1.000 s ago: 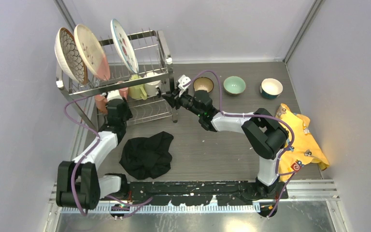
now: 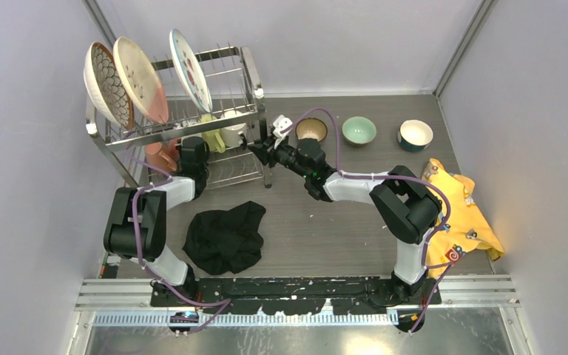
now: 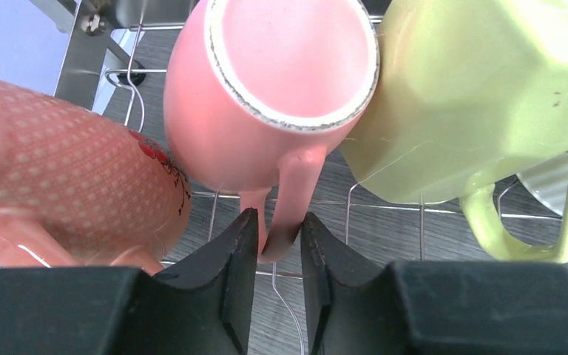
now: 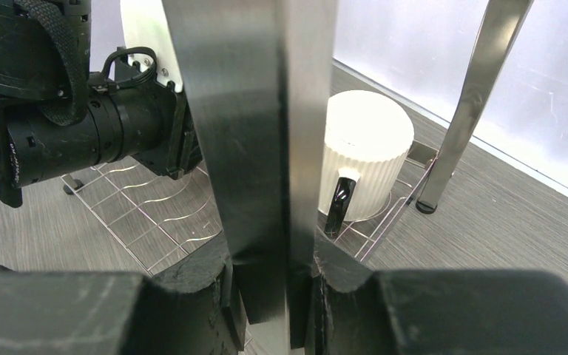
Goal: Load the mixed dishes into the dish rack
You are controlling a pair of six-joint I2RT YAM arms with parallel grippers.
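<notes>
In the rack's lower tier, a pink mug (image 3: 266, 81) lies tipped between a dotted pink mug (image 3: 74, 177) and a green mug (image 3: 473, 96). My left gripper is part open at the pink mug's handle, fingertips either side of it or touching it; a firm hold cannot be told. A white ribbed mug (image 4: 362, 155) with a dark handle stands in the rack too. My right gripper is shut on a steel post of the dish rack (image 2: 164, 132). Three plates or bowls (image 2: 139, 78) stand on the top tier.
Small bowls (image 2: 359, 130) stand on the table at the back right. A black cloth (image 2: 223, 237) lies front left, a yellow cloth (image 2: 473, 229) at the right edge. The table's middle is fairly clear.
My left arm has moved to the back and down, deeper toward the rack's lower tier. The right arm stays still at the rack's post.
</notes>
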